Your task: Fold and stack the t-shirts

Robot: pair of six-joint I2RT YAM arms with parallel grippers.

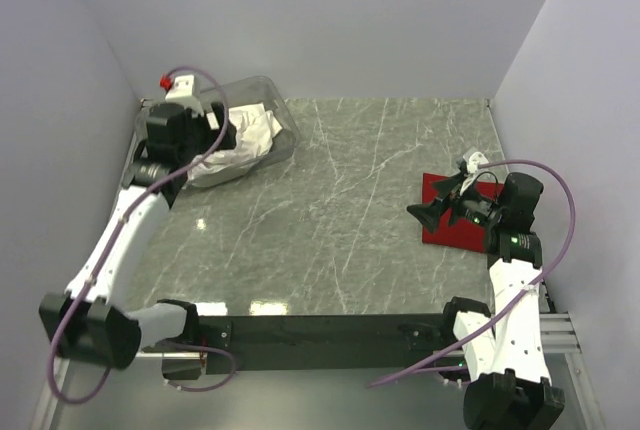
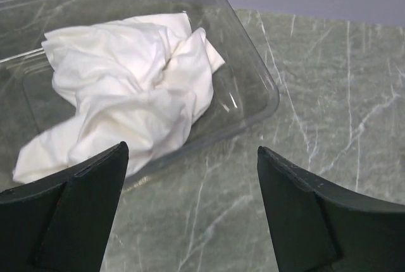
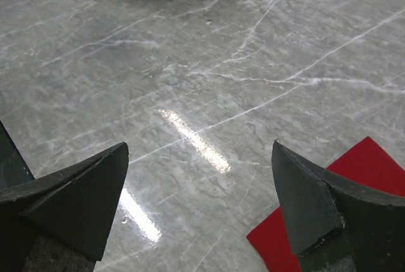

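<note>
Crumpled white cloth lies inside a clear plastic bin at the back left of the table. In the top view my left gripper is above that bin, covering part of the cloth. Its fingers are spread wide in the left wrist view, with nothing between them. A flat, folded red shirt rests at the table's right side. Over its left edge is my right gripper, open and empty. The red shirt shows partly behind one finger in the right wrist view.
Grey marble tabletop lies bare between the bin and the red shirt. Walls enclose the back, left and right. A dark beam runs along the front edge.
</note>
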